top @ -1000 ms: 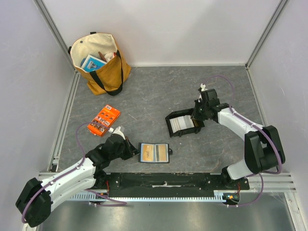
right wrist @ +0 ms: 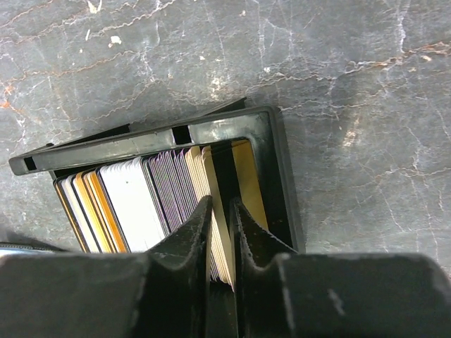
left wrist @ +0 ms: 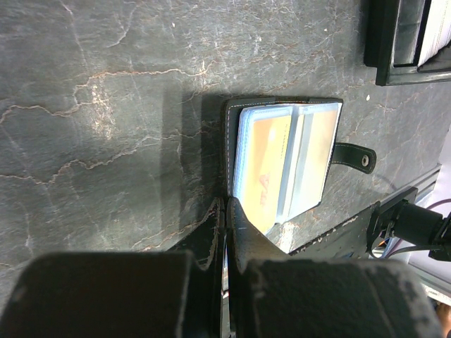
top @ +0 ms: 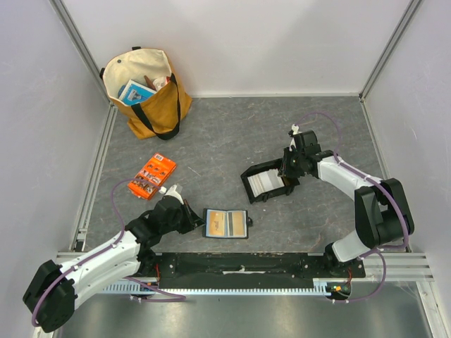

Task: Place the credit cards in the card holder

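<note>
An open card holder (top: 218, 223) with clear sleeves lies front centre; in the left wrist view its strap (left wrist: 356, 157) sticks out to the right. My left gripper is shut at the holder's left edge. A black box (right wrist: 282, 176) packed with cards (right wrist: 134, 204) stands right of centre. My right gripper is down in it among cream cards at one end, its fingers slightly apart with a thin cream card edge between or just behind them; whether it grips that card I cannot tell.
A yellow tote bag (top: 141, 84) stands at the back left, and an orange package (top: 151, 176) lies below it. The grey table is clear at the back centre and front right.
The black box has shifted slightly under my right gripper, which has moved a little within it. The left arm has not moved.
</note>
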